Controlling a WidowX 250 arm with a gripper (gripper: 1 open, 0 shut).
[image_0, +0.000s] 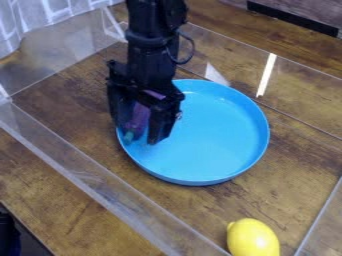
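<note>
My black gripper (144, 108) is lowered over the left side of a blue plate (214, 140), open, with its fingers around a purple eggplant (134, 121). The eggplant is mostly hidden behind the gripper; whether the fingers touch it I cannot tell.
A yellow lemon (251, 238) lies at the lower right, outside the plate. The wooden table (67, 180) is otherwise clear around the plate, with clear plastic strips or walls along the left and right.
</note>
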